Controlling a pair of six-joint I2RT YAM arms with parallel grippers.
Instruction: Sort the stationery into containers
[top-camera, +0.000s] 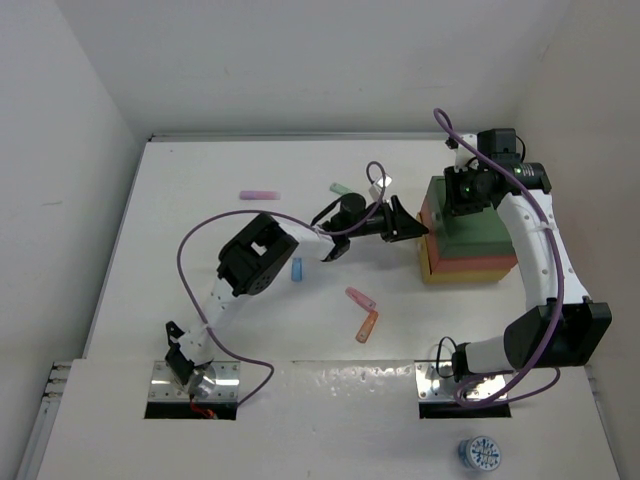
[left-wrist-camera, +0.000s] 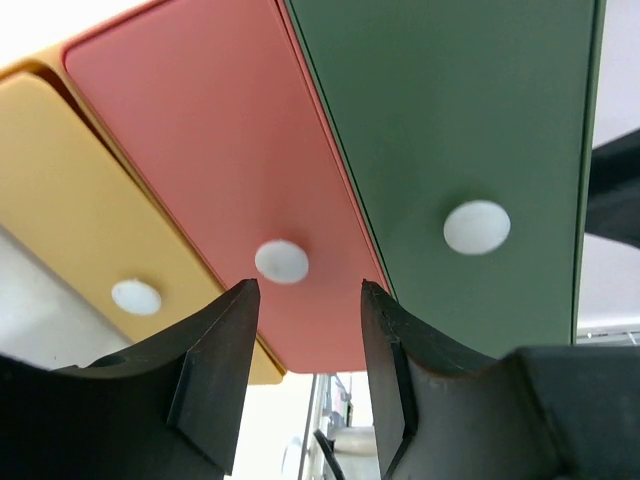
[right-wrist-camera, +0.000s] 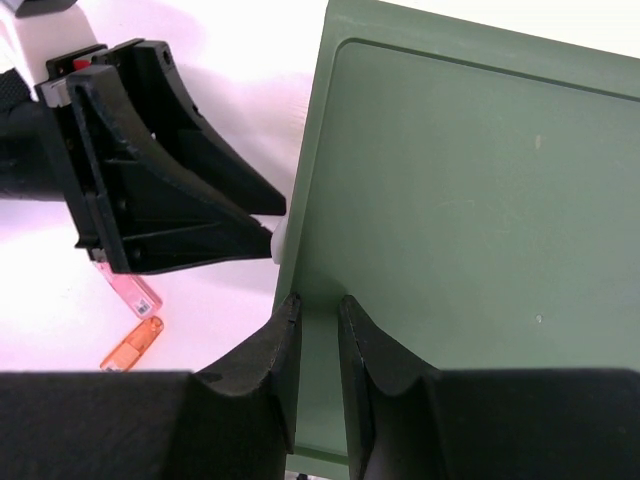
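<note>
A stacked drawer box with a green top (top-camera: 475, 235), red drawer (left-wrist-camera: 205, 150) and yellow drawer (left-wrist-camera: 70, 185) stands at the right, each with a white knob. My left gripper is open, facing the red drawer's knob (left-wrist-camera: 282, 262) from close by; whether it touches cannot be told. My right gripper is shut at the box's green top, near its front edge. Loose stationery lies on the table: pink (top-camera: 361, 298), orange (top-camera: 367, 326), blue (top-camera: 297, 269), purple (top-camera: 259, 195) and green (top-camera: 340, 188) pieces.
The white table (top-camera: 180, 250) is largely clear at the left. A round blue-and-white object (top-camera: 480, 453) sits at the bottom right, off the table. Walls border both sides.
</note>
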